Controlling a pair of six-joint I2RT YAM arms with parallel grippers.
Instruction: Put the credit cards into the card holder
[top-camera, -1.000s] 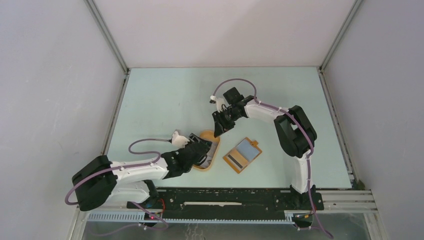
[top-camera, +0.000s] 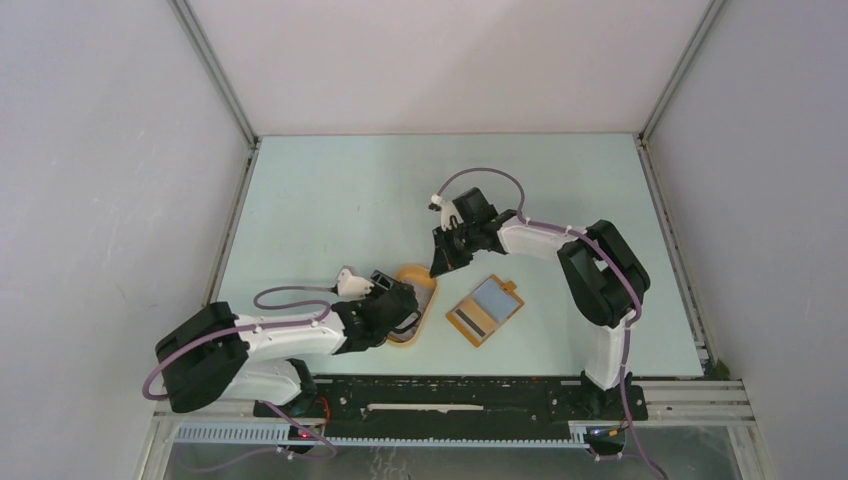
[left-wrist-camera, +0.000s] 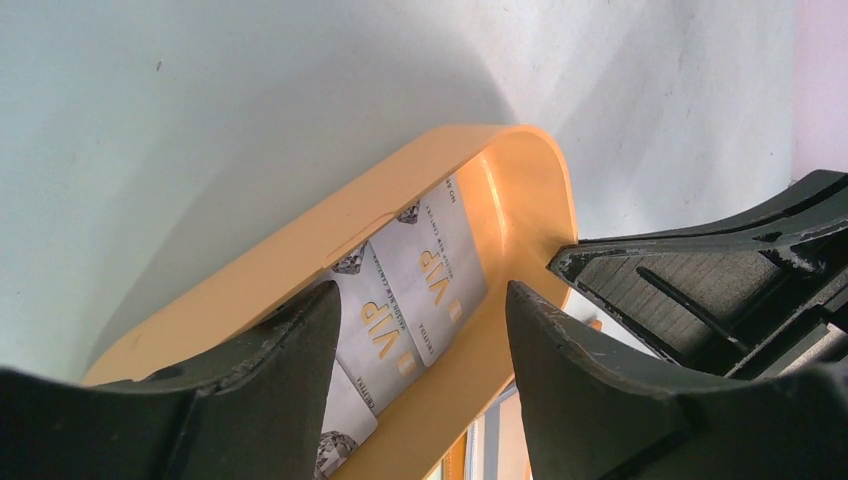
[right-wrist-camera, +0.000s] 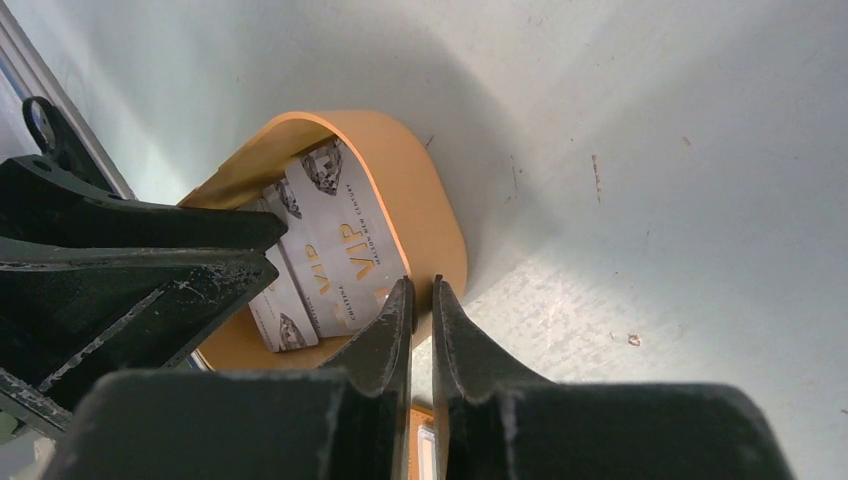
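Note:
Several white VIP cards (left-wrist-camera: 433, 265) with gold letters lie overlapping in the orange oval tray (left-wrist-camera: 545, 175). In the right wrist view, the rim of the tray (right-wrist-camera: 440, 240) is clamped by my right gripper. My left gripper is part open over the tray, its fingers spread above the cards with nothing held between them; how deep they reach is hard to judge. From above, the left arm covers part of the tray (top-camera: 412, 272). To its right lies the card holder (top-camera: 486, 311), tan with a blue-grey panel and a dark slot.
Both grippers (top-camera: 437, 270) crowd close together at the tray, the left one coming from the front left and the right one from the back right. The table (top-camera: 320, 200) behind and to the left is bare.
The right gripper and the tray have shifted slightly towards the front. Over the last second the left gripper has moved a little down and to the left.

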